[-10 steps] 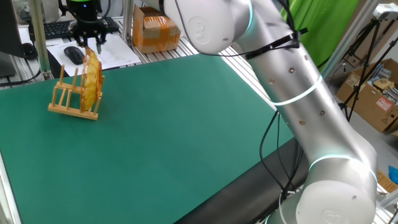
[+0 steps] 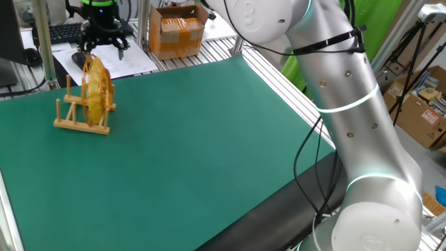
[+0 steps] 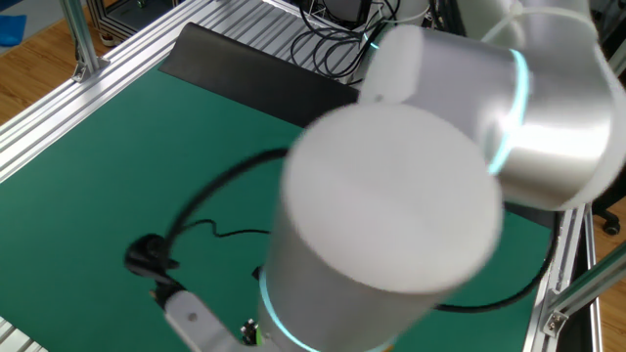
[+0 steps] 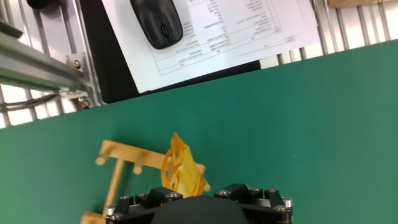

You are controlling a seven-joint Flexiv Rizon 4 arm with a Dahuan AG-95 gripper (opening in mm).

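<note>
In exterior view 1 a yellow, translucent crinkled item stands upright in a small wooden rack at the table's far left. Its thin upper edge shows in the wrist view as a crumpled yellow strip beside the rack's pegged bar. My gripper hangs just above and behind the item's top, open, its black fingers spread apart. From the wrist camera, the gripper has its two sides well apart, with the item's lower part hidden behind the gripper body. Touching cannot be told.
Behind the rack lie a paper sheet and a black mouse, off the green mat. A cardboard box stands at the back. The mat's middle and right are clear. My arm covers much of exterior view 2.
The arm has swung slightly right in exterior view 1, and the gripper has shifted a little right and lower. The yellow item's top has moved left in the rack.
</note>
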